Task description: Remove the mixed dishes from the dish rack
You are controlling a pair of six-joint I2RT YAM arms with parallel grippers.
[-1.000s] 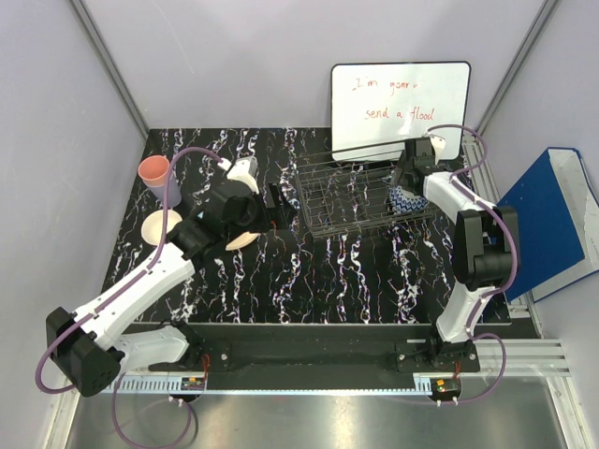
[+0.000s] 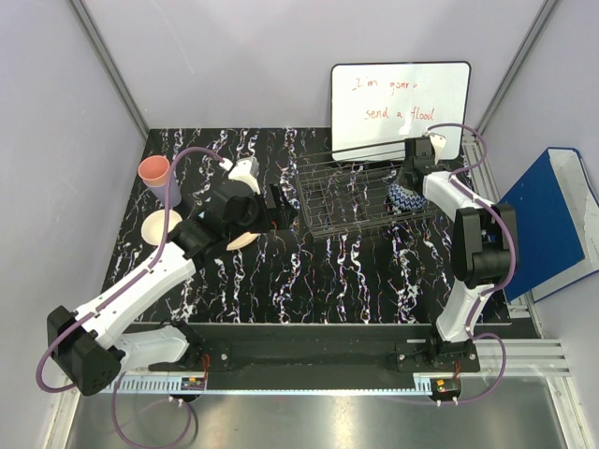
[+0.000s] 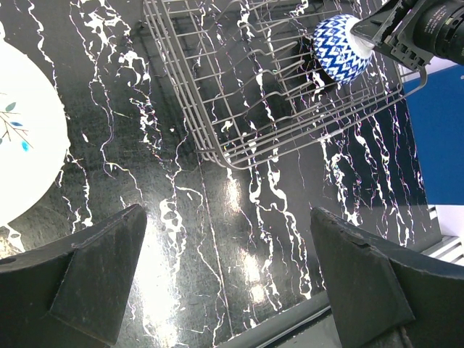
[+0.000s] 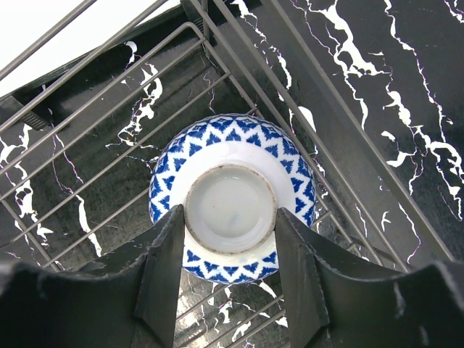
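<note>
A blue-and-white patterned bowl (image 4: pixel 232 130) sits upside down in the wire dish rack (image 2: pixel 318 224) at its right end. My right gripper is over it, fingertips at either side of the white foot ring, apparently closed on it; the left wrist view (image 3: pixel 362 36) also shows it at the foot. My left gripper (image 2: pixel 281 210) is open and empty, held left of the rack over the counter.
A pink-rimmed cup (image 2: pixel 157 178) and plates (image 2: pixel 154 229) lie on the left of the marble counter (image 2: pixel 328 290). A whiteboard (image 2: pixel 398 103) stands behind the rack, a blue panel (image 2: pixel 538 224) at the right.
The right arm has shifted very slightly at the bowl since a second ago. The left arm is still.
</note>
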